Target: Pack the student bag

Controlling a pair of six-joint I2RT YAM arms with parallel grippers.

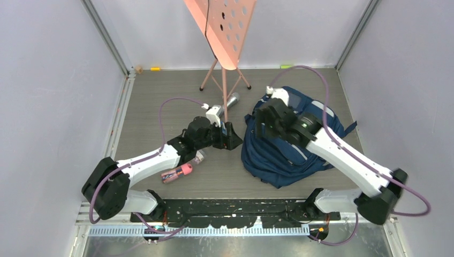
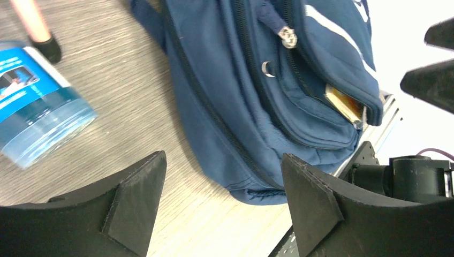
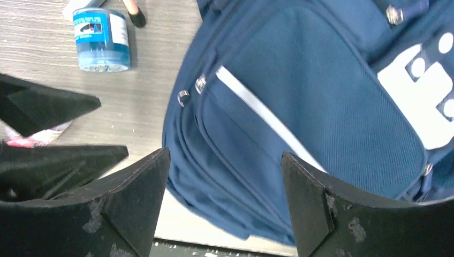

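Note:
The dark blue student bag (image 1: 273,163) lies on the right half of the table. Just left of it hangs my left gripper (image 1: 235,140), open and empty; in its wrist view the fingers (image 2: 134,198) stand wide apart. My right gripper is open too, above the bag, with nothing between its fingers. A tan item (image 2: 343,104) shows inside the bag's pocket opening in the left wrist view. A clear container with a blue label (image 3: 101,40) lies left of the bag. The pink-capped bottle (image 1: 177,173) lies at the front left.
A small clear container (image 1: 199,157) is partly hidden by the left arm. Near the pink stand (image 1: 225,85) lies a silver bottle (image 1: 233,99). My two grippers are close together at the bag's left side. A small tan item and a yellow item lie at the far left of the table.

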